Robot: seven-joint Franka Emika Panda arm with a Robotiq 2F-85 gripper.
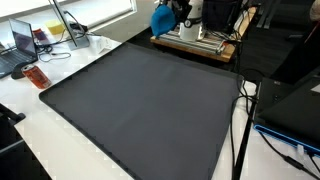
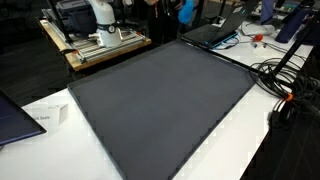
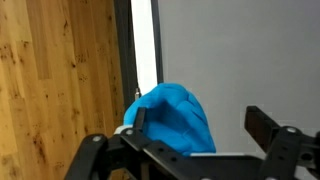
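Note:
A bright blue cloth-like thing (image 3: 178, 112) shows in the wrist view, bunched up beside the left finger (image 3: 130, 152) and reaching into the gap. My gripper is open, its two dark fingers wide apart. I cannot tell whether the blue thing touches the left finger. In exterior view 1 the blue thing (image 1: 163, 19) appears at the far edge of the dark mat (image 1: 150, 110). Exterior view 2 has only part of the blue thing (image 2: 187, 12) at the top edge. The gripper is hard to make out in both exterior views.
A red can (image 1: 36, 77) and a laptop (image 1: 26, 42) stand beyond the mat's left side. Loose cables (image 2: 285, 78) lie off the right side in exterior view 2. A wooden surface (image 3: 50, 90) borders the white table. The mat is bare.

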